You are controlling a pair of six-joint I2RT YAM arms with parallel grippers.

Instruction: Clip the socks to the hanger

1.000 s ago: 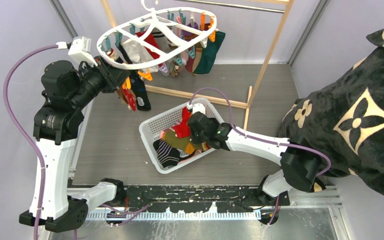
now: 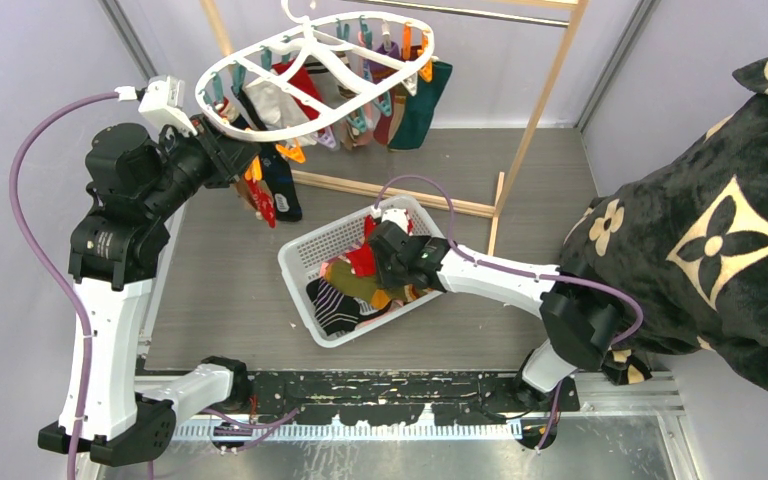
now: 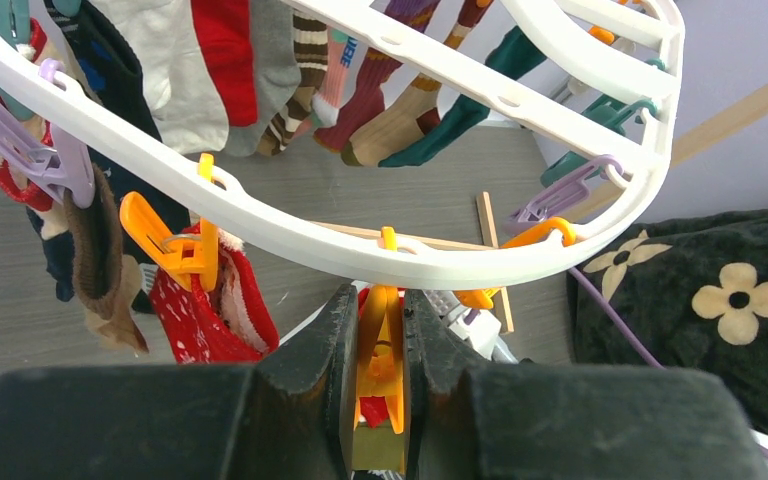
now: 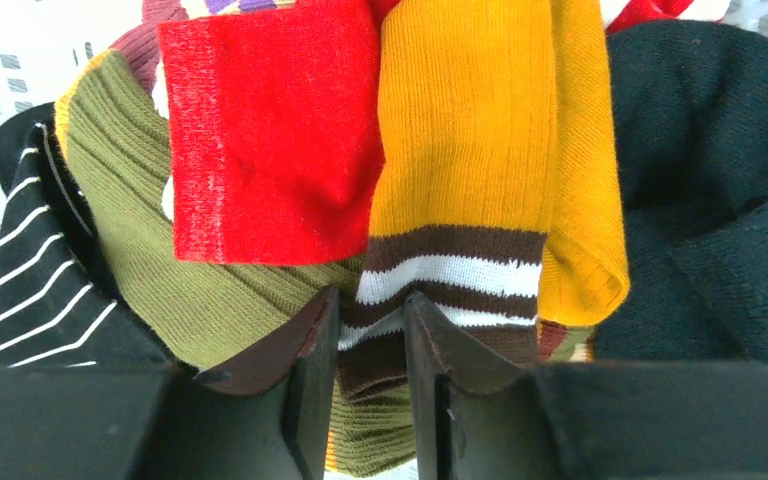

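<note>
The white oval hanger (image 2: 355, 103) carries several clipped socks. In the left wrist view my left gripper is shut on an orange clip (image 3: 388, 340) that hangs from the hanger's rim. No sock shows in that clip's mouth. My right gripper is down in the basket, its fingertips apart on either side of the dark, white-striped cuff of a yellow sock (image 4: 465, 150). Whether the fingers touch the cloth I cannot tell. A red sock (image 4: 270, 140) and an olive sock (image 4: 190, 290) lie beside and under it.
The white basket (image 2: 305, 312) stands on the grey floor, with a black striped sock (image 2: 334, 306) near its front. A wooden frame (image 2: 535, 110) stands behind it. At the right is a dark flowered cushion (image 2: 650, 230). Floor left of the basket is clear.
Over the last second my right arm has shifted slightly within the basket. The left arm stays almost still at the hanger.
</note>
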